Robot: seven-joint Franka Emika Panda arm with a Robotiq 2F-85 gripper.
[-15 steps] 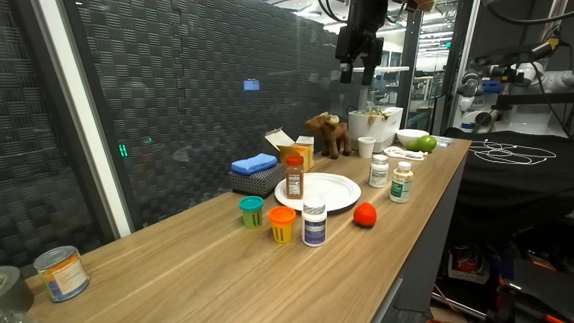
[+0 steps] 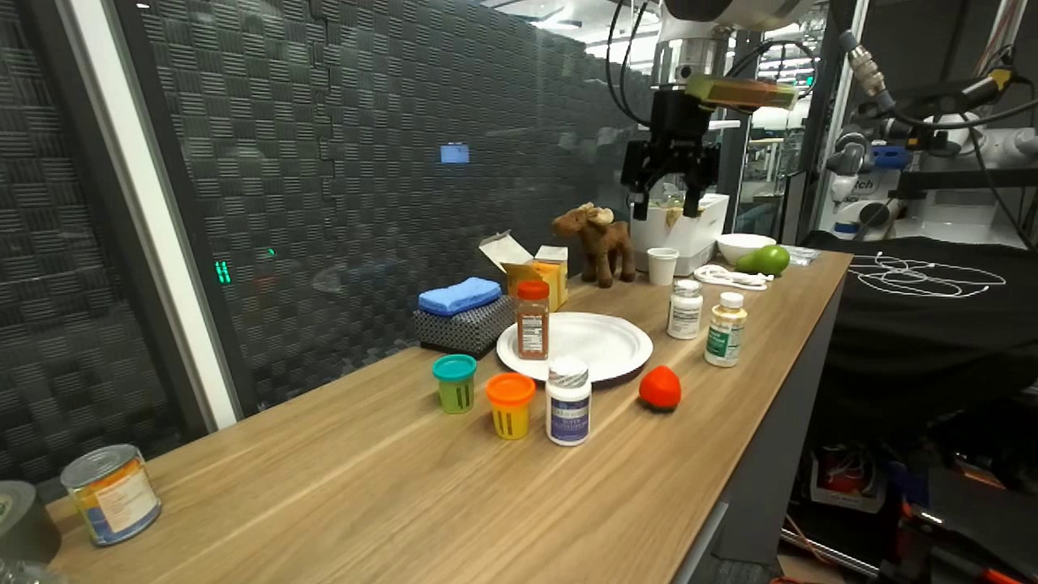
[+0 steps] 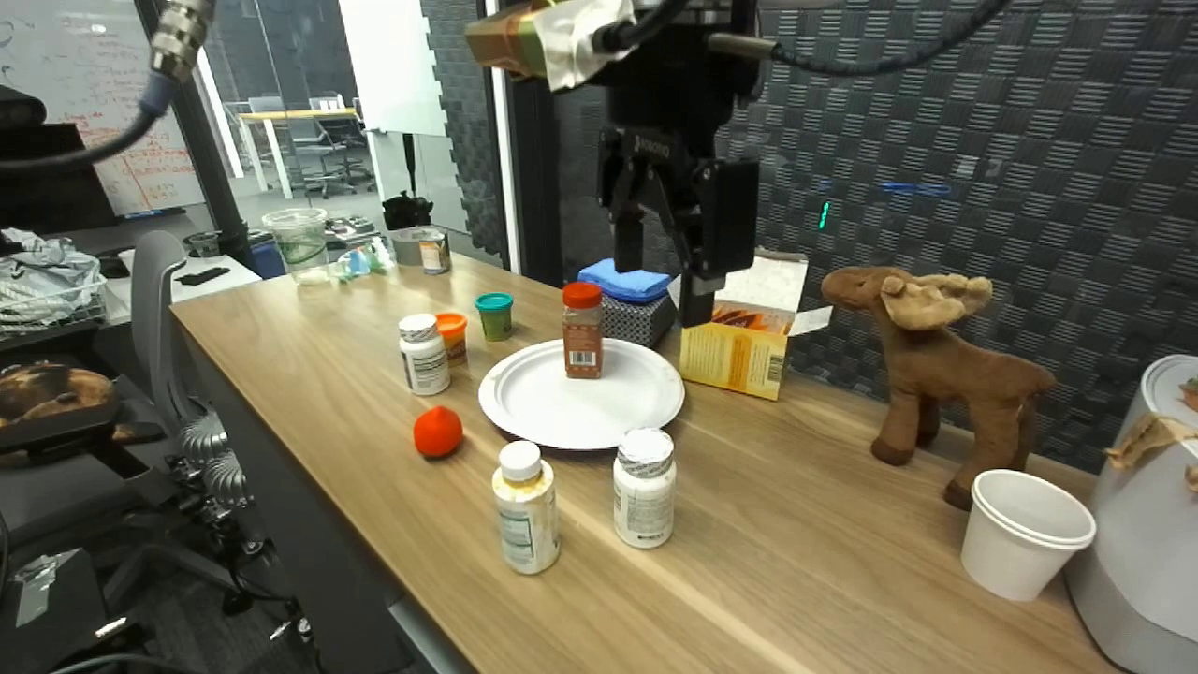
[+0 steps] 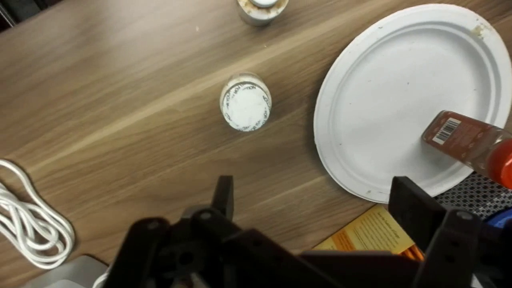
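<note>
My gripper hangs open above the counter, its two black fingers wide apart with nothing between them. In the wrist view the gripper looks down on bare wood. A white pill bottle stands upright just ahead of it, left of the plate. The white oval plate bears a spice bottle with a red cap, upright. A second bottle, with a white cap and green label, stands near the first. Further along are a red ball-like object, a purple-labelled bottle and orange and teal-lidded tubs.
An open yellow box, a plush moose and a paper cup line the wall side. A blue cloth lies on a patterned box. White cable lies coiled. The near counter has free room.
My gripper has come down and slightly to the right in exterior view 1, staying open. The things on the counter have not moved.
</note>
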